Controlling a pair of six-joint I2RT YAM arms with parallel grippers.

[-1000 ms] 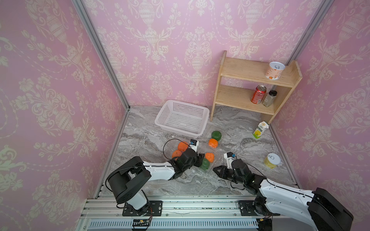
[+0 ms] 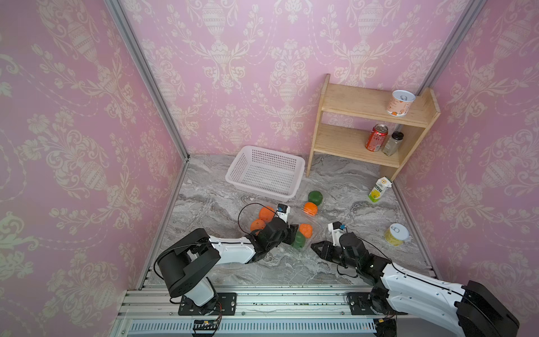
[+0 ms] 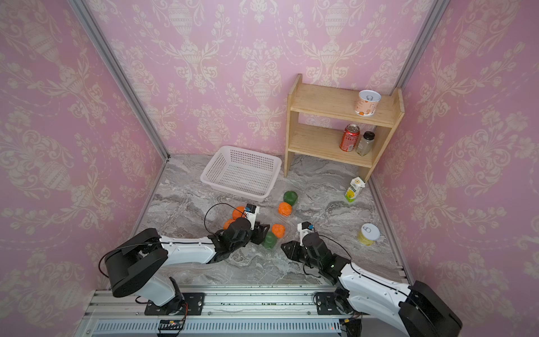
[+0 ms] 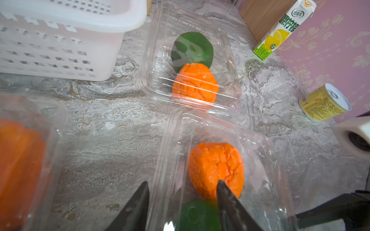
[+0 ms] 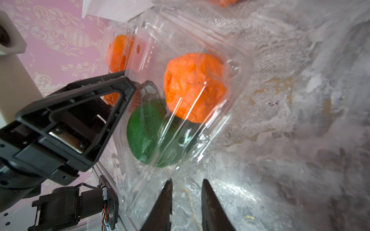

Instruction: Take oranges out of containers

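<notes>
A clear container holds a crinkled orange and a green fruit. My left gripper stands open above its left side, fingers apart. My right gripper is at the container's near right side; its fingertips are close together near the plastic wall, and I cannot tell what is between them. A second container behind holds an orange and a green fruit. More oranges lie in a container at left, partly hidden by my left arm.
A white basket stands behind the containers. At back right are a wooden shelf with cans and a jar, a juice carton and a yellow can. The table's left back is clear.
My right arm has shifted very slightly, and my left gripper hardly at all. The containers look nearly unchanged.
</notes>
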